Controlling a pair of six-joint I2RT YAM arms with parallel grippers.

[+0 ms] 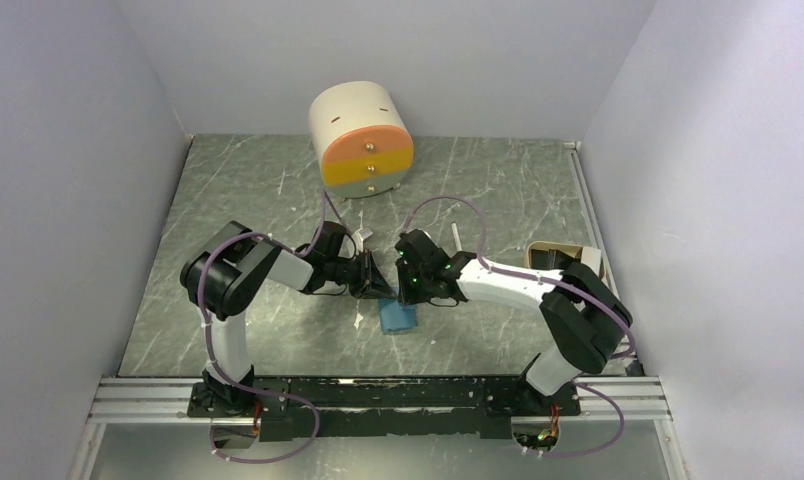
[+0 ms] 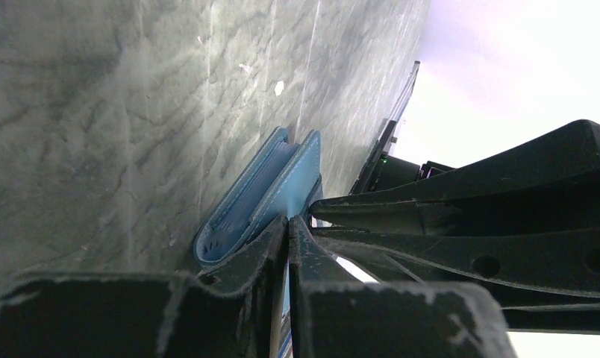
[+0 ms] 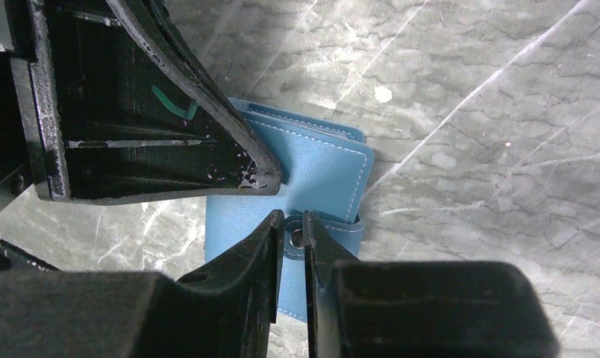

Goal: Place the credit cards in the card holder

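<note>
The light-blue card holder (image 1: 398,319) lies on the table at the front middle, its stitched layers showing in the left wrist view. From the left, my left gripper is shut on the holder's edge. My right gripper is over the holder's strap, its fingertips slightly apart on either side of the round snap; I cannot tell whether they touch it. In the right wrist view, one of the left gripper's fingers (image 3: 207,149) covers part of the holder. No credit card can be made out for certain.
A rounded cabinet (image 1: 368,140) with coloured drawers stands at the back. An open box (image 1: 538,246) with dark and white items sits on the right, partly behind the right arm. A small white object (image 1: 364,233) lies behind the left gripper. The front left table is clear.
</note>
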